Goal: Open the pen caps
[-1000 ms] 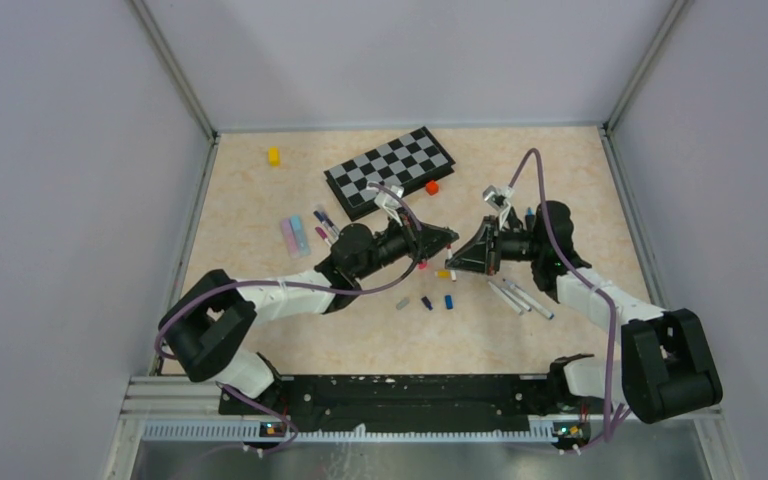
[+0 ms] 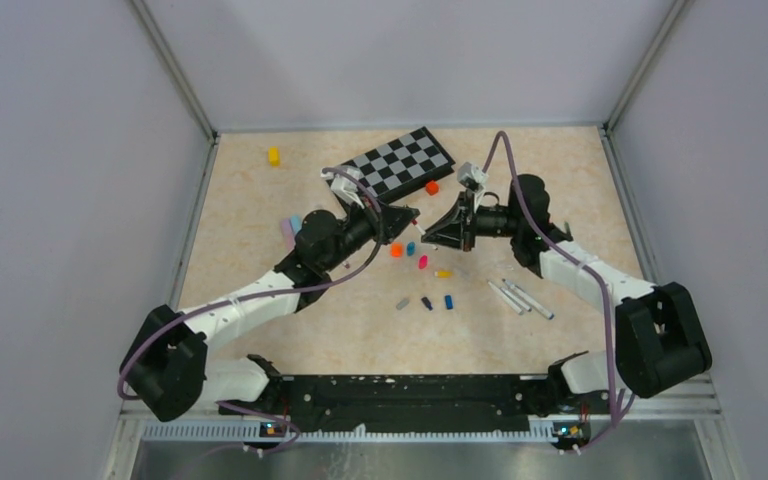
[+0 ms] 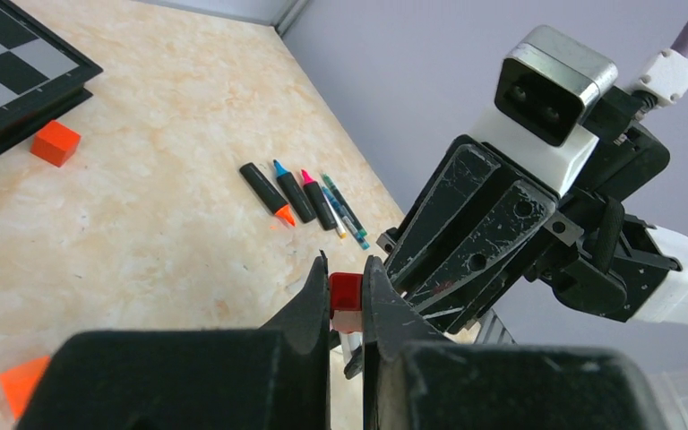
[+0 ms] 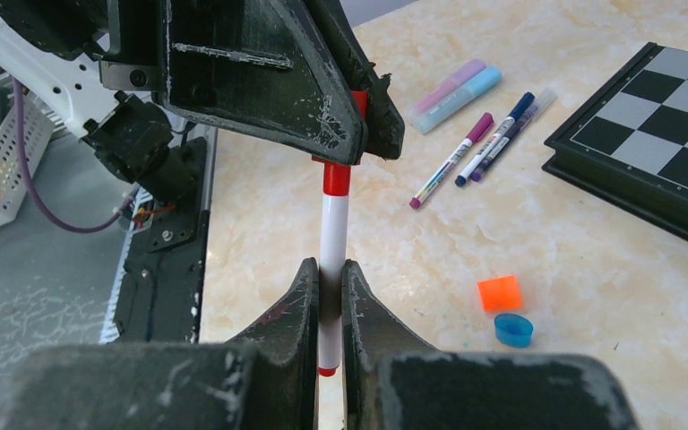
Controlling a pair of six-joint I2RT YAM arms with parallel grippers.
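Observation:
A white pen [image 4: 332, 233] with a red cap [image 4: 337, 179] is held between both grippers over the middle of the table. In the right wrist view, my right gripper is shut on the white barrel, whose red end shows below the fingers. Above it, my left gripper is shut on the red cap at the pen's other end. The cap meets the barrel with no gap that I can see. Seen from the top, the left gripper [image 2: 415, 215] and the right gripper [image 2: 428, 237] are close together.
Loose caps, such as a pink one [image 2: 423, 262], lie below the grippers. White pens [image 2: 520, 298] rest at the right. A checkered board [image 2: 400, 160] stands at the back. Highlighters [image 4: 457, 94] and several pens [image 4: 502, 139] lie to the left of it. The front table area is clear.
Both arms have moved together to the left and toward the back, carrying the pen with them. Each gripper has kept its hold.

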